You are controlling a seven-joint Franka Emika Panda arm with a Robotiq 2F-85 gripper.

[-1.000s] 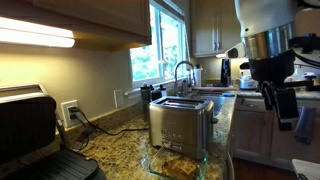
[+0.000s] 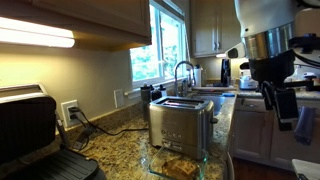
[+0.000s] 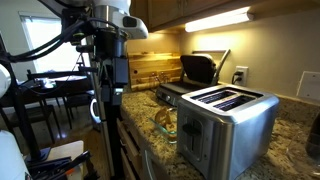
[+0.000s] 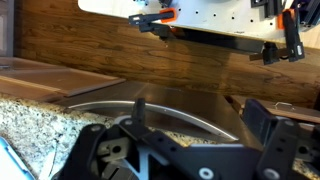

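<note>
Wide apart in the wrist view are the two fingertips of my gripper, open with nothing between them. Below it show wooden drawer fronts, the floor and the counter's edge. A silver toaster (image 2: 180,122) stands upright on the granite counter, seen large as the toaster (image 3: 228,132) in exterior view 2. Beside it, a clear glass dish (image 3: 163,120) holds browned bread (image 2: 181,166). My arm hangs off the counter's front side, apart from toaster and dish. The toaster does not show in the wrist view.
A black grill press (image 2: 28,125) sits open on the counter (image 2: 122,150) near the wall outlet (image 2: 71,111), with a black cord running along the wall. Farther back are a sink faucet (image 2: 183,70) and a window. Cabinets hang over the counter.
</note>
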